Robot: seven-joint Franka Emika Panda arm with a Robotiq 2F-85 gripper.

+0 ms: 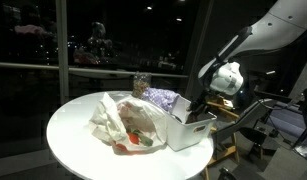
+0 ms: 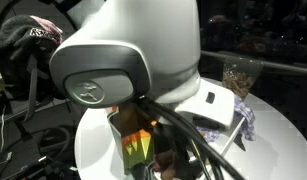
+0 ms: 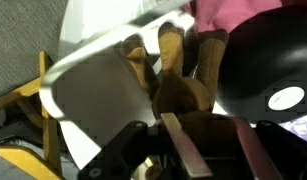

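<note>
A brown plush-looking thing with several long limbs lies in a white bin in the wrist view. My gripper reaches down over its lower end, the fingers standing apart with brown material between and beneath them. Whether they press on it cannot be made out. From exterior view 1, the bin stands at the table's right edge and my gripper dips to its opening. The white arm hides most of the bin in exterior view 2.
Beside the brown thing are a black round object and pink cloth. A crumpled paper bag, a purple patterned cloth and a jar share the round table. Its left part is clear.
</note>
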